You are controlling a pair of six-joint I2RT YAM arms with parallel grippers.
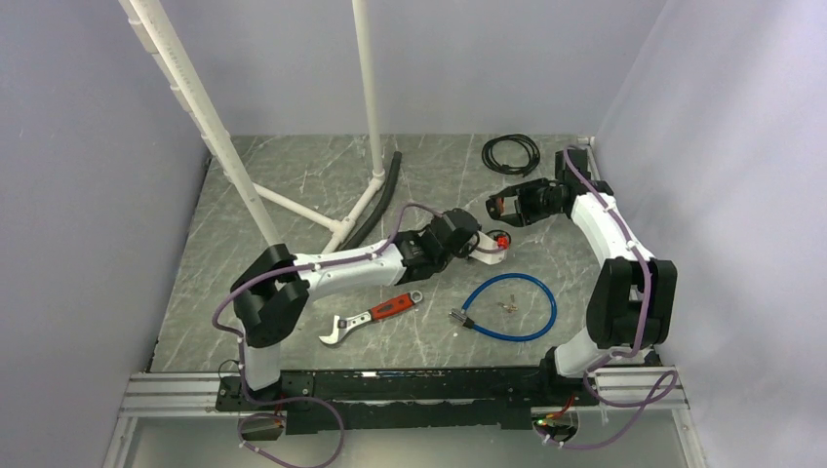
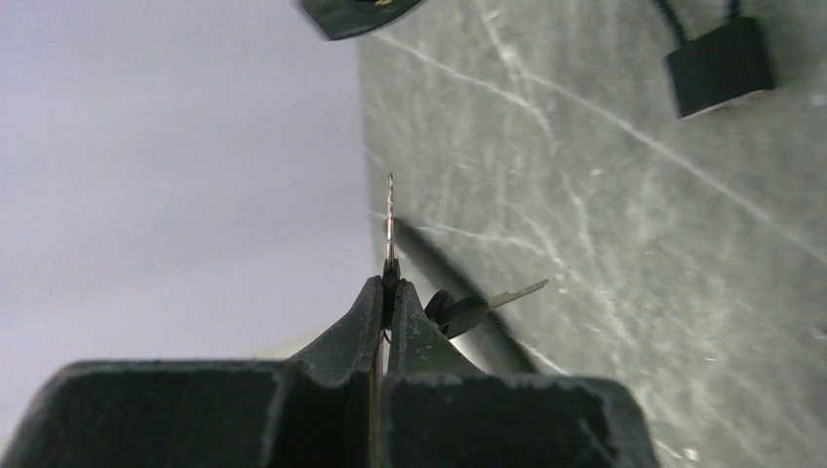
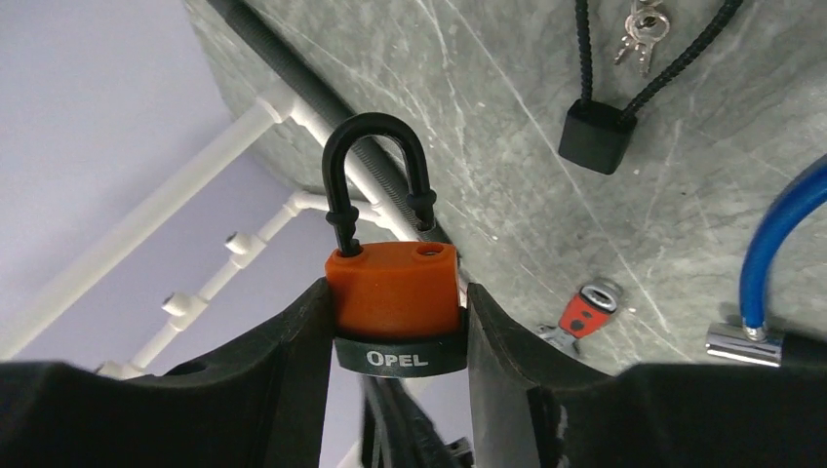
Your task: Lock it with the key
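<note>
An orange padlock point(image 3: 395, 292) with a black OPEL band is clamped between the fingers of my right gripper point(image 1: 504, 207). Its black shackle point(image 3: 375, 122) stands raised, one leg end clear of its hole. In the left wrist view, my left gripper is shut on a key point(image 2: 390, 219) whose blade points straight out from the fingertips. A second key point(image 2: 517, 292) with a black head dangles beside it. From above, the left gripper is just left of the padlock, apart from it; the held key is too small to make out there.
A black cable lock point(image 3: 597, 136) with small keys point(image 3: 647, 27) lies on the table beneath. A blue cable lock point(image 1: 554, 302), an adjustable wrench point(image 1: 371, 317) and a coiled black cable point(image 1: 531, 156) lie around. White pipes point(image 1: 369, 88) rise at the left.
</note>
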